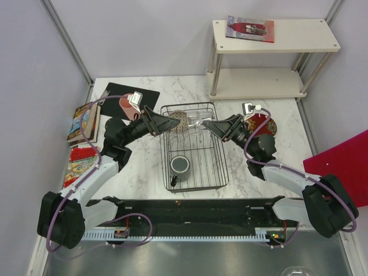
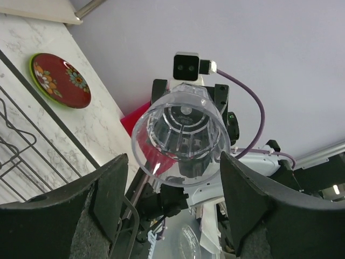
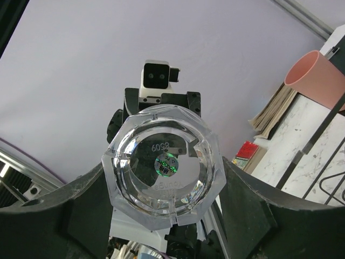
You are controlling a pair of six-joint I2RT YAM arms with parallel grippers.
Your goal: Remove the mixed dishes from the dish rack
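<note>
A clear plastic cup is held sideways over the dish rack at my right gripper, whose fingers sit around its base in the right wrist view. My left gripper is part open, facing the cup's rim, which fills the middle of the left wrist view; nothing clearly sits between its fingers. A brown patterned round dish lies at the rack's back, and a grey mug stands at its front left.
A red floral plate lies right of the rack. A pink cup, a black mat and books are at the left. A white shelf stands at the back right; the front-left counter has colourful books on it.
</note>
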